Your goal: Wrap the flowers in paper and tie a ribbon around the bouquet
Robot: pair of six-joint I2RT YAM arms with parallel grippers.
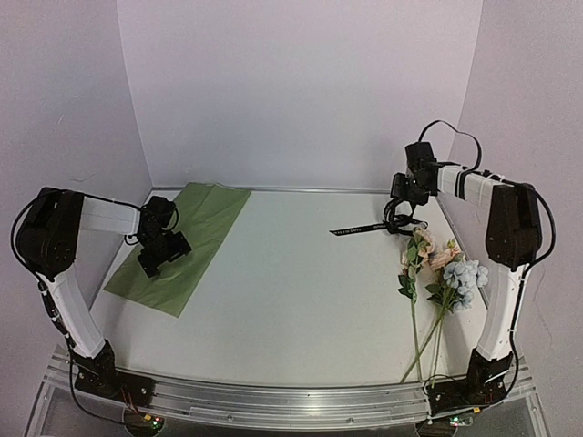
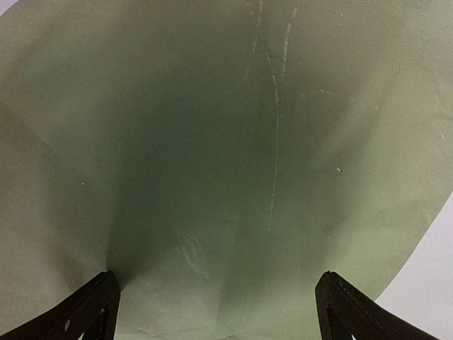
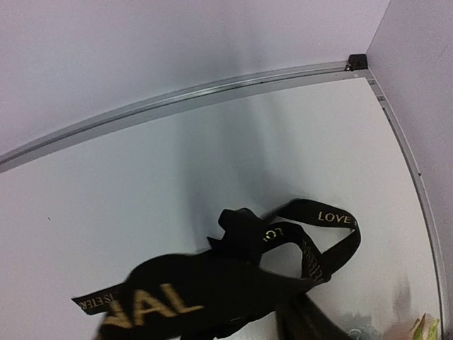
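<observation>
A crumpled green wrapping sheet (image 1: 214, 214) lies flat at the table's left. My left gripper (image 1: 166, 257) is over its left part; in the left wrist view its fingers (image 2: 354, 315) stand wide apart above the sheet, with nothing between them. At the back right, my right gripper (image 1: 406, 193) is open, with a black ribbon (image 3: 191, 294) with gold lettering draped over its fingers. The ribbon hangs down, loops onto the table, and trails a straight tail leftward. Ribbon covers most of the right fingertips. Pink and blue fake flowers (image 1: 462, 273) lie in front of that gripper, stems toward the table's front.
The table's middle (image 1: 282, 291) is bare white. Pale walls rise at the back and both sides, and a metal rail (image 1: 291, 399) runs along the front edge. Black cables loop along both arms.
</observation>
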